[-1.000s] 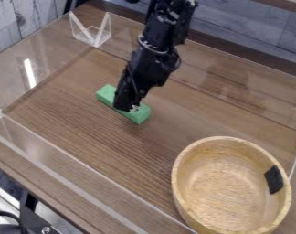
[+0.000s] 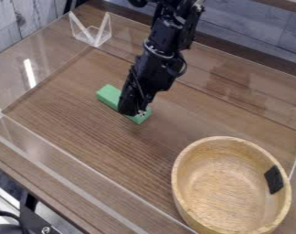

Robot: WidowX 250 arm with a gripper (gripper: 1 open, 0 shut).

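Observation:
A green block [image 2: 111, 96] lies on the wooden table near the centre, partly hidden by the black gripper [image 2: 132, 110], whose tip is down over the block's middle. The gripper looks shut; whether anything is between its fingers cannot be made out.
A round tan wooden bowl [image 2: 231, 216] with a dark patch on its inner side sits at the front right. A clear wire-like holder [image 2: 92, 32] stands at the back left. The left and middle of the table [image 2: 78, 146] are largely bare.
The arm has shifted slightly at the gripper, over the block. The block stays in about the same place.

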